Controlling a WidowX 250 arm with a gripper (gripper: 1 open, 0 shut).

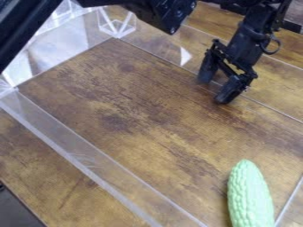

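Note:
My black gripper [221, 78] is low over the wooden table at the upper right, its fingers open and angled down toward the bottom left, with no object visible between them. A light green corn-shaped object [249, 195] lies at the bottom right, well apart from the gripper and partly cut off by the frame edge.
The wooden table [119, 115] is bare through the middle and left. Clear plastic edging runs diagonally along the lower left and around the upper-left corner. The black arm crosses the top of the view.

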